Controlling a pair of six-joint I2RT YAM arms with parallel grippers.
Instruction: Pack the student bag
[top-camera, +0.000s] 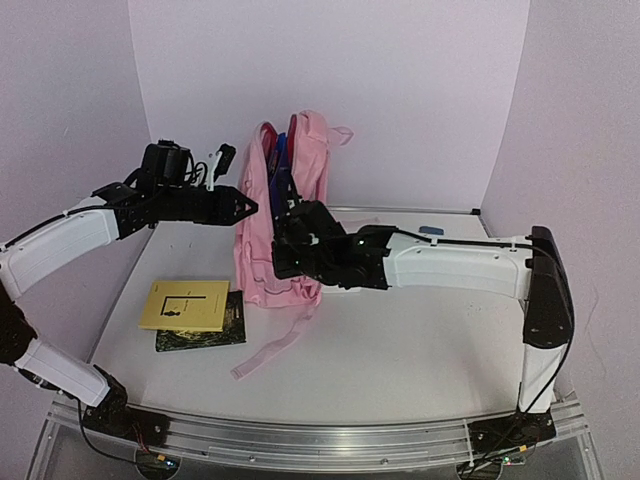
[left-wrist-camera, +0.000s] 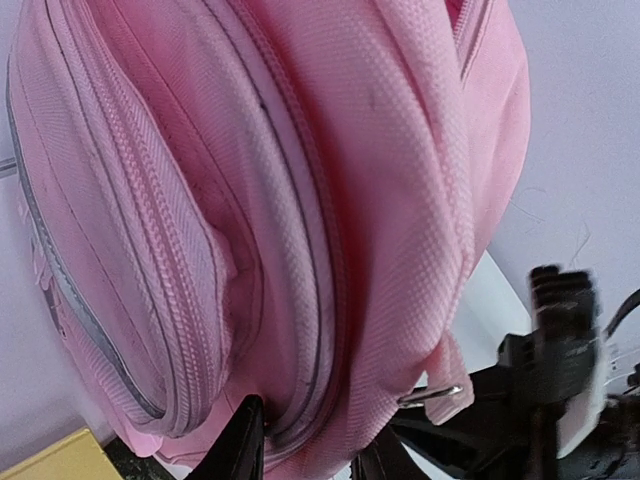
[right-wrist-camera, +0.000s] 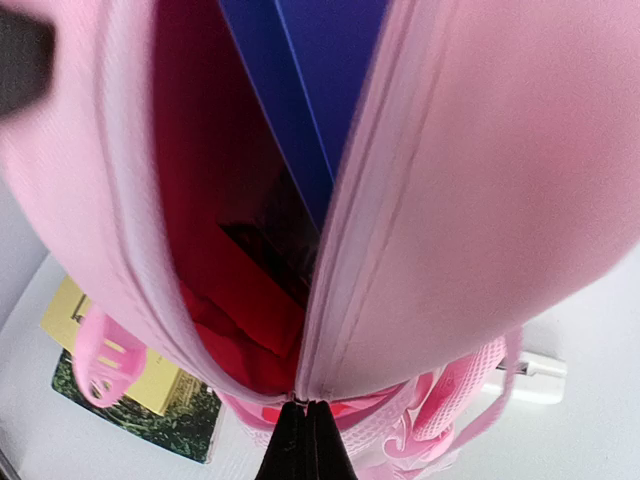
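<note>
The pink backpack (top-camera: 255, 235) stands upright at the back of the table, its main compartment unzipped at the top with a blue item (right-wrist-camera: 335, 60) inside. My right gripper is shut at the spot where the two zipper edges come together, with a small metal zipper part (right-wrist-camera: 301, 403) at its fingertips. My left gripper is at the bag's left side. Its dark fingers (left-wrist-camera: 238, 440) stand apart with pink fabric between them; whether they clamp it is unclear. Lying front left are a yellow book (top-camera: 185, 303) and a dark patterned book (top-camera: 228, 335) partly under it.
A small blue item (top-camera: 431, 230) lies at the back right, partly covered by the right arm. Behind that arm a white object (right-wrist-camera: 535, 378) rests beside the bag. A loose pink strap (top-camera: 275, 348) trails forward. Front and right table areas are otherwise clear.
</note>
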